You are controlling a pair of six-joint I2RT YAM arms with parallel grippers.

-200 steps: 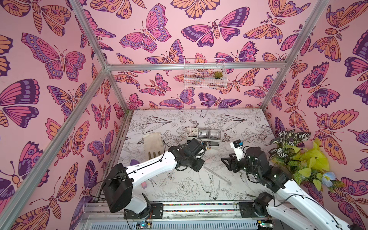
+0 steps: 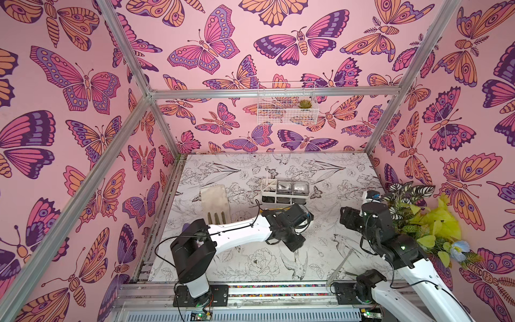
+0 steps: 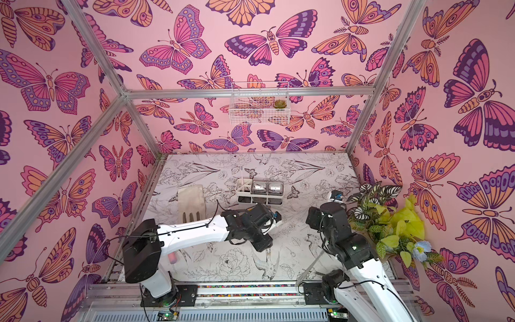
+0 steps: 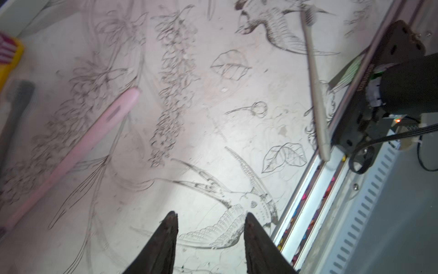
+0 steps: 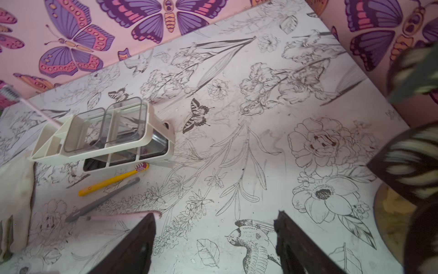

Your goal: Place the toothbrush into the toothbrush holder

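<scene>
A white toothbrush holder (image 2: 284,190) with clear compartments stands at mid-back; a pink toothbrush (image 5: 36,109) is upright in it. On the table before it lie a yellow toothbrush (image 5: 111,180), a grey one (image 4: 16,114) and another pink one (image 4: 100,132). In the left wrist view a pale brush (image 4: 314,82) reaches toward the front rail. My left gripper (image 2: 295,241) hangs low in front of the holder, open and empty. My right gripper (image 2: 346,217) is raised at the right, open, nothing between its fingers.
A cloth (image 2: 214,196) with dark prongs on it lies left of the holder. Plants and flowers (image 2: 429,225) crowd the right edge. The back right of the table is otherwise clear.
My left gripper has moved right and toward the front. My right arm has shifted right. The pale brush now lies farther right and forward than a second ago.
</scene>
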